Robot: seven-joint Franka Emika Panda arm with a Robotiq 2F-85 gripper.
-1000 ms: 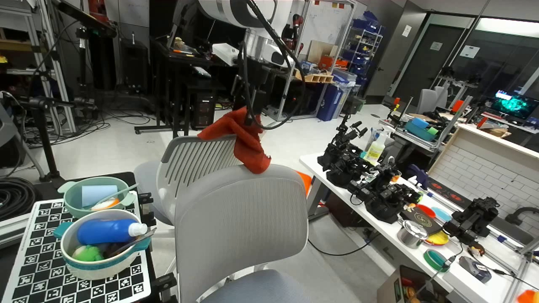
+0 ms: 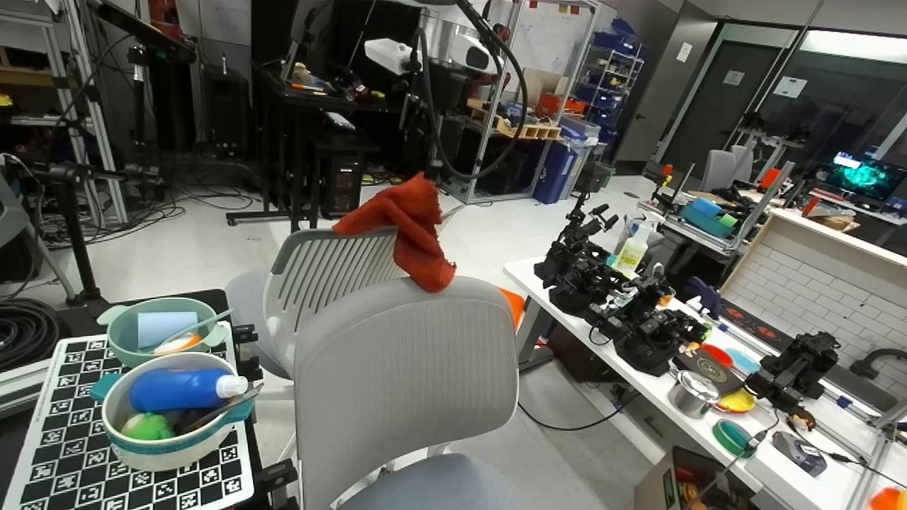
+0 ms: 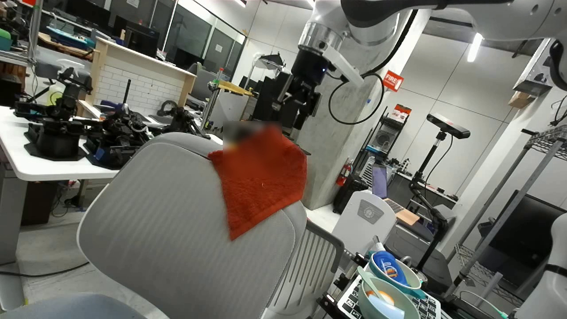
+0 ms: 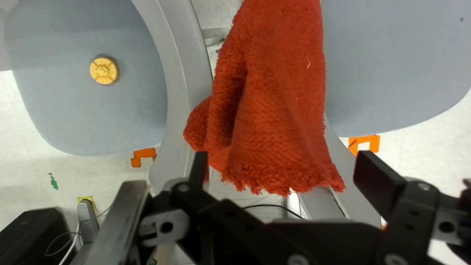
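Observation:
A red-orange cloth [image 2: 414, 228] lies draped across the top edges of two grey chair backs, bridging them. Its corner hangs down over the near chair back [image 3: 186, 228] in exterior view 2. Above the cloth is my gripper [image 2: 429, 161], pointing down. In the wrist view the gripper stands open, its dark fingers [image 4: 375, 179] wide apart, with the cloth [image 4: 273, 101] showing beyond and between them. Nothing is gripped. In exterior view 2 a blurred patch hides part of the cloth's upper edge.
Left of the chairs in exterior view 1, a green bowl [image 2: 127, 327] and a white pot [image 2: 157, 455] holding several items stand on a patterned board [image 2: 51, 433]. A white table [image 2: 612, 348] with black robot arms is at right. A yellow round object [image 4: 104, 70] rests on one chair seat.
My gripper has risen away from the cloth, with the arm lifting upward. The cloth stays draped over the chair backs, its upper fold slightly changed in shape.

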